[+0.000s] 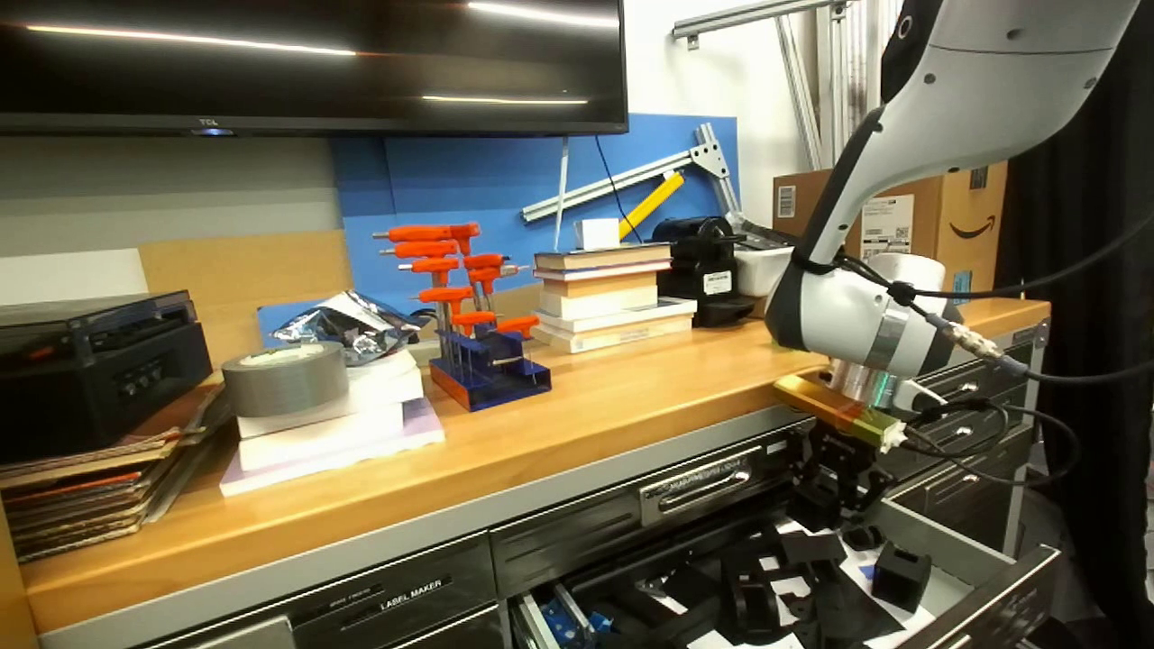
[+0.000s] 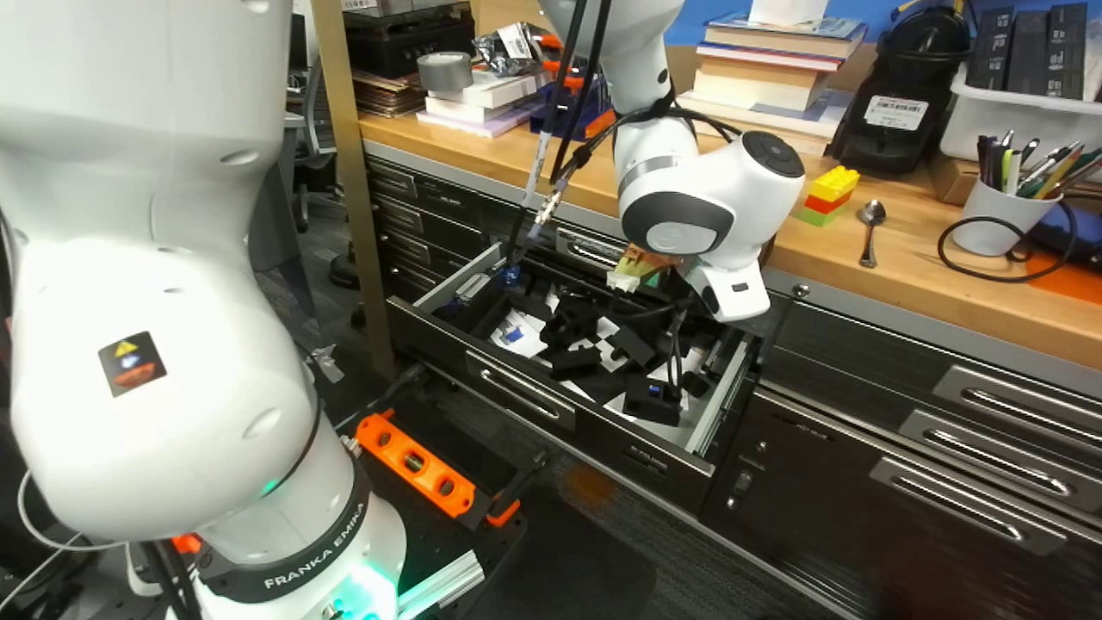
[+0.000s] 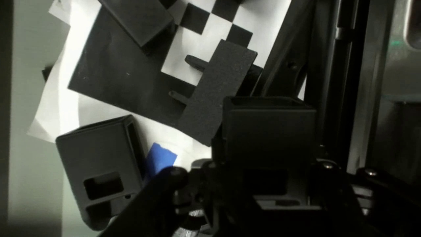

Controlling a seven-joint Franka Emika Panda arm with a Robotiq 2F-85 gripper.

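A hollow black box-shaped part point(image 3: 270, 136) with a rectangular opening sits between the fingers of my gripper in the wrist view. The fingers are shut on its two sides. In exterior view 1 my gripper point(image 1: 828, 492) is over the back right of the open drawer point(image 1: 963, 546), tilted, with the held part below its body. Exterior view 2 has the arm's hand hiding most of the gripper. A similar black part point(image 3: 92, 158) with a slot lies on white paper at the lower left of the wrist view, beside a blue piece point(image 3: 160, 158).
Many black parts and checkered paper fill the drawer. A flat black piece point(image 3: 221, 89) lies left of the held part. The wooden counter edge point(image 1: 606, 433) runs behind the gripper. Hex keys point(image 1: 460, 281) and books point(image 1: 611, 308) stand on the counter.
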